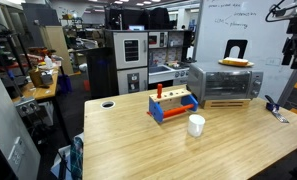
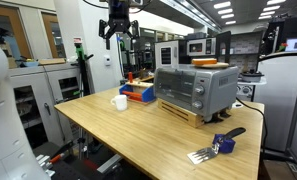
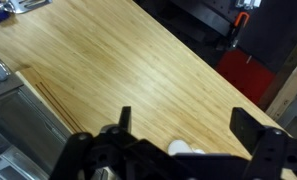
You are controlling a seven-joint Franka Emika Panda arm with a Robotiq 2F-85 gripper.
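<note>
My gripper hangs high above the table, its black fingers (image 3: 125,118) wide apart and nothing held between them. A white mug (image 1: 196,125) stands upright on the wooden table. From the wrist camera, the mug (image 3: 178,147) shows far below, partly hidden behind the gripper. A grey toaster oven (image 2: 198,90) stands toward the far side of the table with an orange-and-white item (image 2: 205,63) on top. Behind the mug lies a blue toy toolbox (image 1: 168,108) with a red peg (image 1: 159,90) upright on it.
A wooden rack (image 1: 227,102) sits low along the oven's front. At the table's right end lie a blue block-like object (image 2: 223,143) and a spatula (image 2: 202,155). A small dark-centred disc (image 1: 108,104) rests at the left. Much of the table's front is bare.
</note>
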